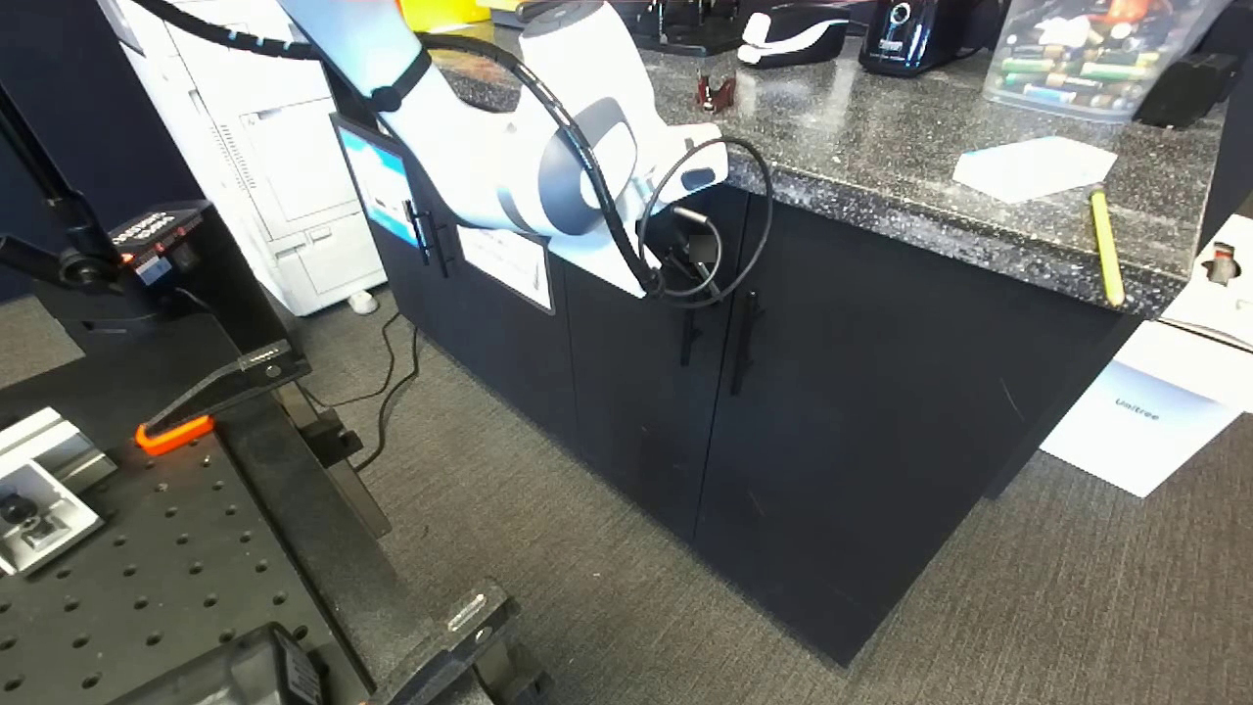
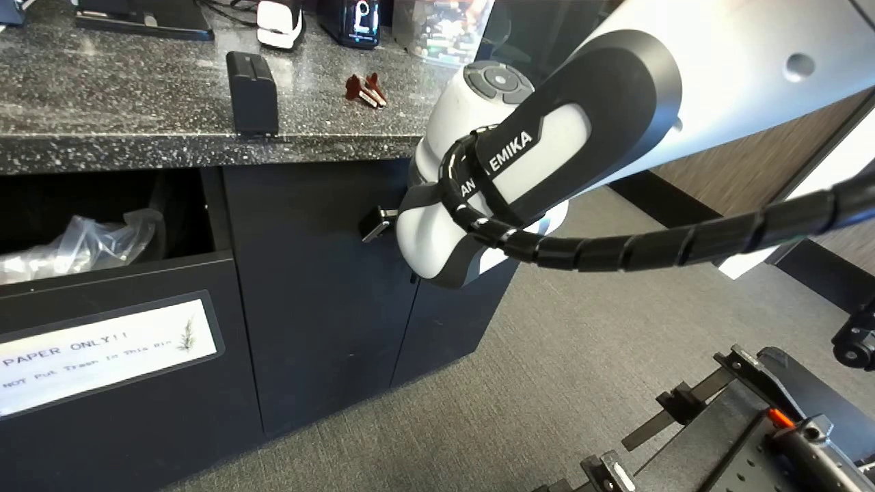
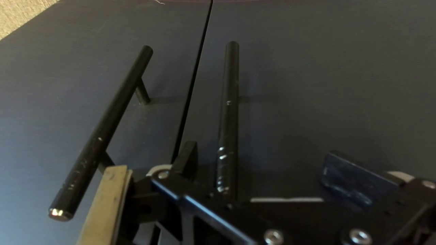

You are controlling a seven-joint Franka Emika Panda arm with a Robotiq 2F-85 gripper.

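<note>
In the wrist view my gripper stands open in front of a dark cabinet, its two fingers well apart. A black bar handle [image 3: 231, 98] runs upright in the picture, and its near end lies between the fingers in this view, closer to the left one. Nothing is clamped; whether either finger touches the bar cannot be told. A second bar handle [image 3: 107, 118], slanted, lies to the left across the door seam. Exterior view 1 shows both handles, the near one [image 1: 745, 341] and its neighbour [image 1: 689, 335], below the arm's wrist, which mostly hides the gripper.
The speckled countertop [image 1: 869, 153] overhangs the cabinet doors [image 1: 846, 411] close above the arm's wrist. A black battery-like block [image 2: 253, 94] and a red staple remover [image 2: 366, 90] lie on it. To the left a paper bin has an open slot above its front panel. The carpet in front is clear.
</note>
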